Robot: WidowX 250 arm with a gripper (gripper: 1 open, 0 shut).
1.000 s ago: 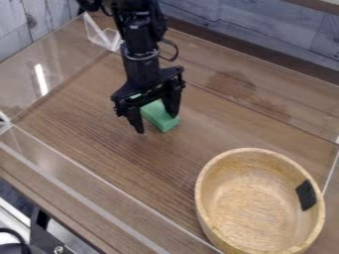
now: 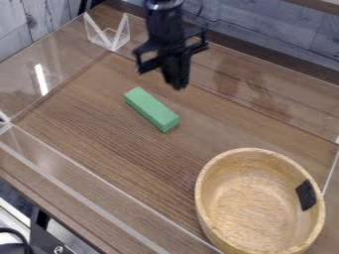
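A green block (image 2: 151, 108) lies flat and uncovered on the wooden floor of the workspace, left of centre. My black gripper (image 2: 167, 62) is blurred above and behind it, apart from the block; its fingers are shut.
A round beige bowl (image 2: 260, 171) with a black patch on its side fills the lower right. Clear plastic pieces are at the upper left edges. The wooden surface (image 2: 93, 164) is free at the left and lower middle.
My gripper's fingers closed at the green block but didn't catch it, and they are now shut with nothing between them. My gripper has moved up and back from the green block, which it was covering; the block now shows fully, lying where it was.
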